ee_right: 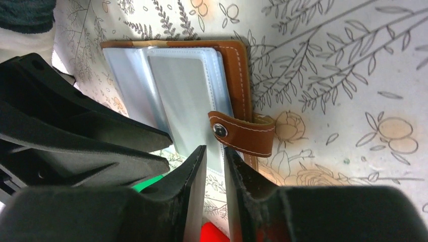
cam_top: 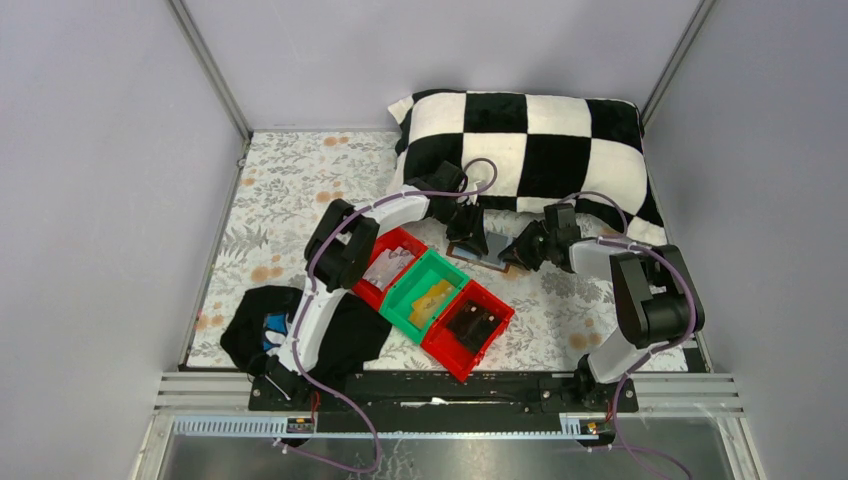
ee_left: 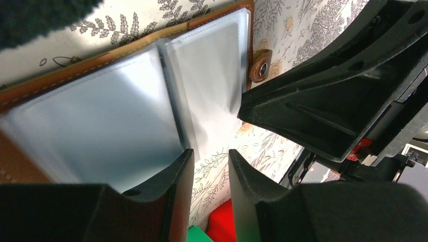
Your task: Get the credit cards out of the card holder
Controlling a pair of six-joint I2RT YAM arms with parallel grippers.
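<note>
The card holder lies spread flat, its brown leather edge (ee_left: pixel 126 48) framing clear plastic sleeves (ee_left: pixel 106 113). In the right wrist view its snap strap (ee_right: pixel 245 133) sticks out from the right side. My left gripper (cam_top: pixel 470 245) is over the holder's left part; a narrow gap parts its fingertips (ee_left: pixel 186 159), low over the sleeves' near edge. My right gripper (cam_top: pixel 512 258) is at the right end, part open, fingertips (ee_right: pixel 201 154) close to the near edge of the right sleeve (ee_right: pixel 186 96). No card shows between either pair of fingers, though contact with the sleeves cannot be made out.
Just in front stands a three-part bin with red (cam_top: pixel 402 236), green (cam_top: pixel 392 311) and red (cam_top: pixel 505 311) sections, things inside. A checkered cushion (cam_top: pixel 555 165) closes off the back. Black cloth (cam_top: pixel 245 330) lies at left. Right of the holder the patterned table (cam_top: pixel 560 320) is clear.
</note>
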